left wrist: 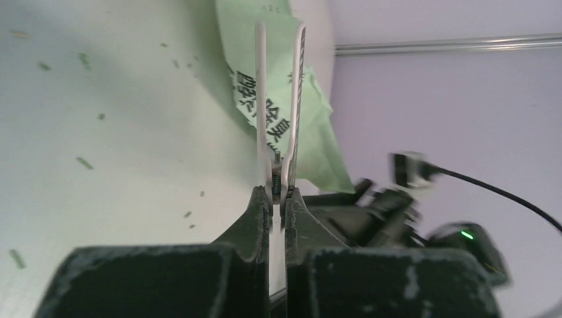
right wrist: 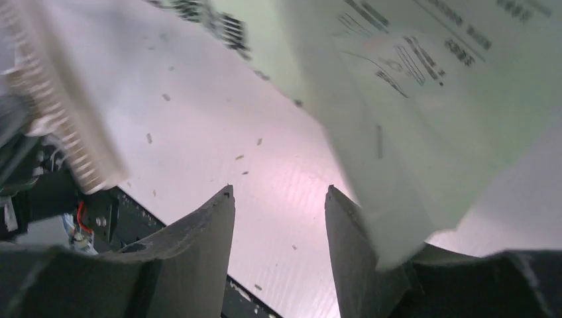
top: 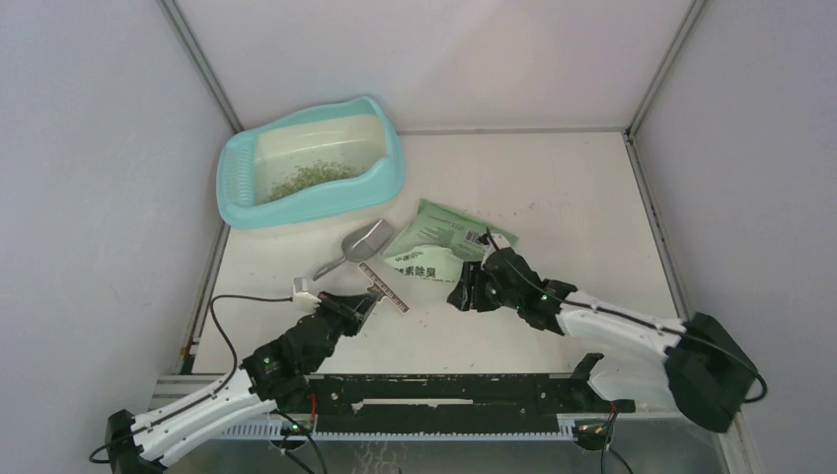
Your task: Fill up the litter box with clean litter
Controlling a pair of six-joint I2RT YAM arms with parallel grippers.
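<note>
The green litter bag [top: 444, 237] lies mid-table, with printed pale plastic facing the left wrist camera and filling much of the right wrist view [right wrist: 437, 106]. My left gripper [top: 370, 296] is shut on a long clip tool [top: 382, 286], whose two strips stand upright between the fingers in the left wrist view. My right gripper is open below the bag's overhanging plastic. The turquoise litter box [top: 227, 178] stands back left, with green pellets on its floor.
A grey scoop [top: 363, 239] lies between box and bag. Small pellets are scattered on the tabletop [top: 553, 188]. The table's right and back-right areas are clear; walls border the back and sides.
</note>
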